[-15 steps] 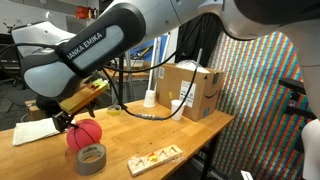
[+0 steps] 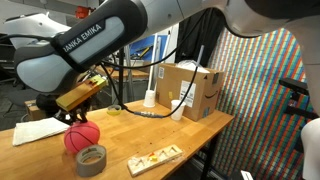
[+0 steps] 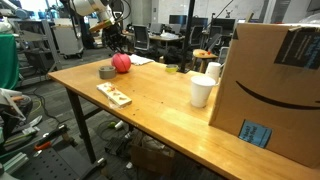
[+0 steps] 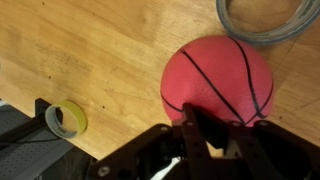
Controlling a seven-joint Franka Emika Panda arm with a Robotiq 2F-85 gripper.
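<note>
A red ball (image 2: 81,138) with dark seam lines is at the left of the table, beside a grey tape roll (image 2: 91,160). Over its top is my gripper (image 2: 77,119), pointing down. The wrist view has the ball (image 4: 217,78) large in front of the dark gripper, whose fingers overlap the ball's lower edge. They look shut on it, though the contact itself is partly hidden. From the other side, the ball (image 3: 122,63) appears at table height, and I cannot tell whether it is clear of the surface.
A white tray with small pieces (image 3: 114,94) lies near the table's front edge. White cups (image 3: 201,91) and a large cardboard box (image 3: 269,90) occupy the opposite end. A white cloth (image 2: 38,130) lies behind the ball, and a yellow tape roll (image 4: 68,119) sits near an edge. Mid-table is mostly clear.
The gripper and the red ball have shifted slightly left in exterior view 1. The grey tape roll and the tray have stayed put.
</note>
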